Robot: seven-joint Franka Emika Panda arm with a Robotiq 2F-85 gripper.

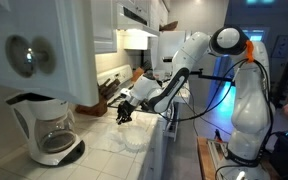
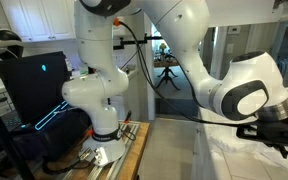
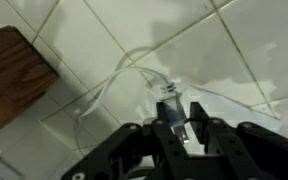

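Observation:
My gripper is shut on a slim grey object whose pale tip points away from the fingers, over the tiles in the wrist view. I cannot tell what it is. From near that tip a thin white curved strip bends round to the left. A flat white sheet, cloth-like or plastic, lies on the tiles beside the fingers. In exterior view 1 the gripper hangs above the counter, near a whitish round item; the held object is too small to make out there.
A white coffee maker with a glass carafe stands on the tiled counter to the left. Behind the arm is a stove. A brown wooden piece shows at left in the wrist view. Bare tiles lie in front of the coffee maker.

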